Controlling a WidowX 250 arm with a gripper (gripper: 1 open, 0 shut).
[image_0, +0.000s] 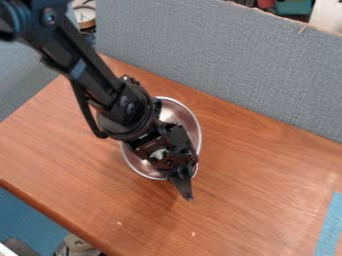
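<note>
My arm reaches in from the top left to a silver metal bowl in the middle of the wooden table. The gripper is low over the bowl's near right side, its dark fingertips extending just past the rim and pointing down toward the table. It looks shut, with nothing visible between its fingers. The arm and gripper hide most of the bowl's inside, so I cannot tell what is in it.
The wooden table is bare to the right and left of the bowl. A grey padded wall runs along the back. A strip of blue tape is at the right edge.
</note>
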